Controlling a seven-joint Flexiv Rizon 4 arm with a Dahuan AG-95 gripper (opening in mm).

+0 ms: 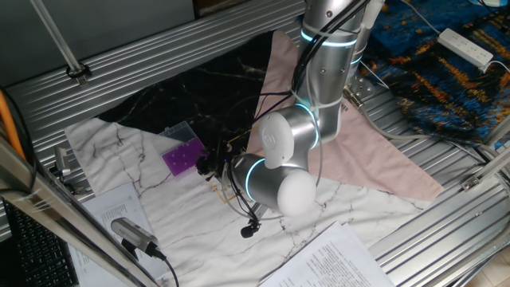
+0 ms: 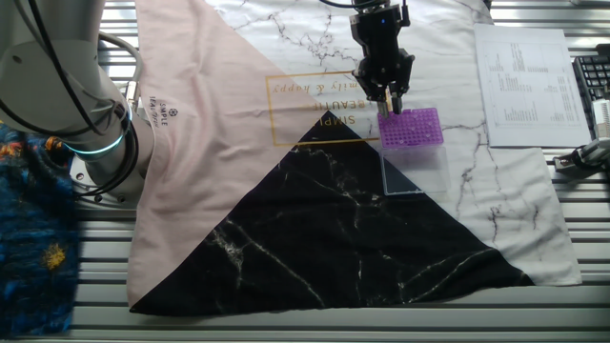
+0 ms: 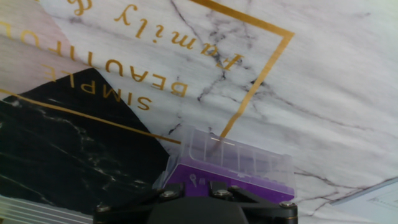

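A purple rack-like box (image 2: 412, 128) sits on the marble-print cloth, its clear lid (image 2: 416, 171) folded out flat on the side nearer the black area. In exterior view 1 the purple box (image 1: 184, 157) lies left of the arm's end. My gripper (image 2: 391, 105) points down at the box's far left corner. From the wrist, a translucent ribbed side (image 3: 239, 154) shows above the purple part (image 3: 227, 179). Purple shows in a narrow gap between the fingertips of my gripper; whether they touch or clasp the box is unclear.
Printed paper (image 2: 529, 86) lies to the right in exterior view 2, beside a keyboard (image 2: 596, 81). A small camera on a stand (image 1: 134, 236) is near the cloth's edge. The pink cloth area is clear of objects, but the box's clear lid lies partly on the black.
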